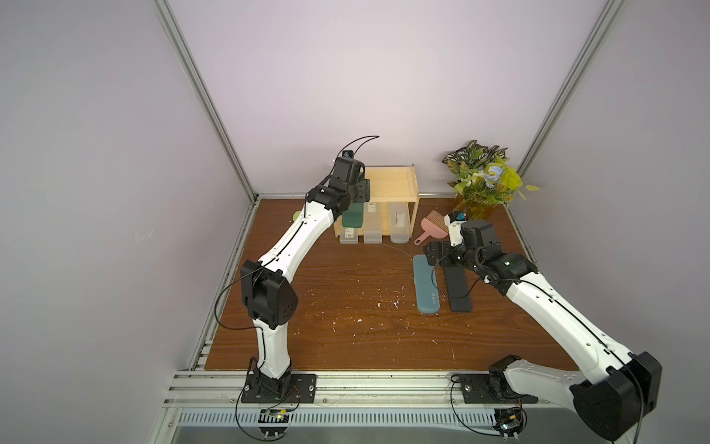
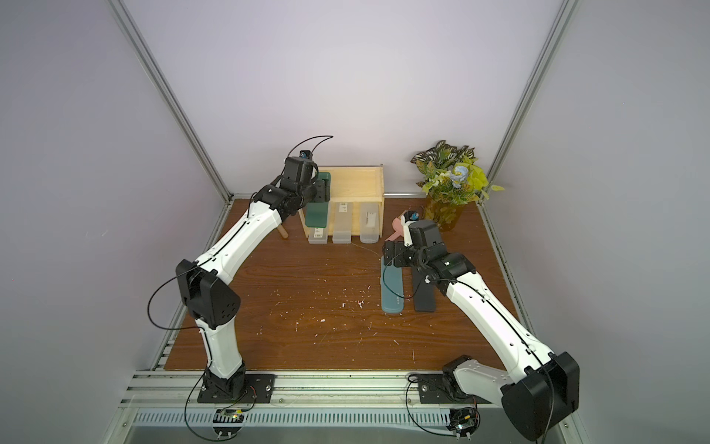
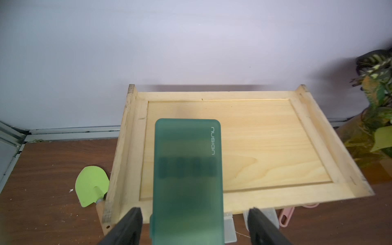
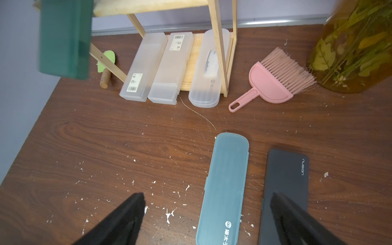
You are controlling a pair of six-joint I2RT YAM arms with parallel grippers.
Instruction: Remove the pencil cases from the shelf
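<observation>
A green pencil case (image 3: 187, 163) lies on top of the wooden shelf (image 3: 265, 143), its near end reaching out past the front edge. My left gripper is open around that near end, with a gap between the case and each finger. On the lower level, three translucent pencil cases (image 4: 138, 71) (image 4: 173, 67) (image 4: 208, 77) stick out at the front. A blue pencil case (image 4: 224, 183) and a black pencil case (image 4: 287, 179) lie side by side on the table. Above these two hangs my right gripper, open and empty.
A pink brush (image 4: 271, 81) lies right of the shelf, close to a vase of flowers (image 4: 351, 53). To the shelf's left is a green trowel (image 3: 91, 185). Paper scraps dot the table (image 1: 340, 288), whose middle and left are otherwise clear.
</observation>
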